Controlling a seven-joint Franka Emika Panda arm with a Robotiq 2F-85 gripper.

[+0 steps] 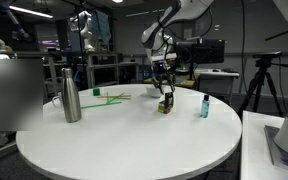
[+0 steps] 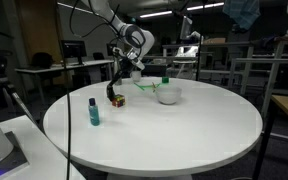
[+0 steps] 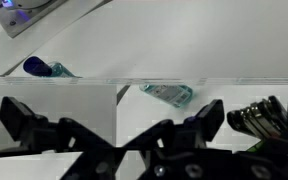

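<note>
A small multicoloured cube rests on the round white table, and in the second exterior view the cube shows orange and other coloured faces. My black gripper is just above and beside it. In the wrist view the gripper has its fingers spread wide, with nothing seen between them except a bottle on the table beyond. A dark striped object shows outside the right finger; I cannot tell whether it is the cube. Whether a fingertip touches the cube is unclear.
A blue-green bottle stands to the cube's right in the first exterior view. A steel flask is at the left, and green items and a white bowl lie farther back. Bare table surrounds the cube in front.
</note>
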